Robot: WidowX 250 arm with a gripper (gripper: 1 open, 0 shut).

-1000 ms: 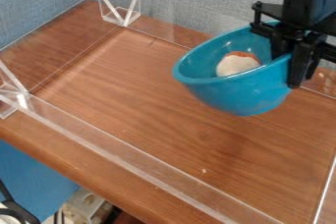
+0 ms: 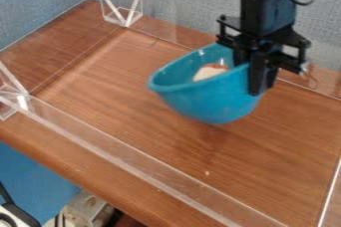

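My black gripper (image 2: 264, 57) hangs at the upper right, shut on the rim of a blue bowl (image 2: 200, 97), which is held above the wooden surface, tilted. A pale round object (image 2: 210, 71) lies inside the bowl. The fingertips are partly hidden by the bowl.
A wooden surface (image 2: 107, 82) spreads below, bare on the left and in front. Clear low plastic walls run along its front and back edges, with white brackets (image 2: 120, 10) at the back left and at the left edge. A grey textured wall stands behind.
The gripper and the blue bowl in it have moved left across the view over the last second.
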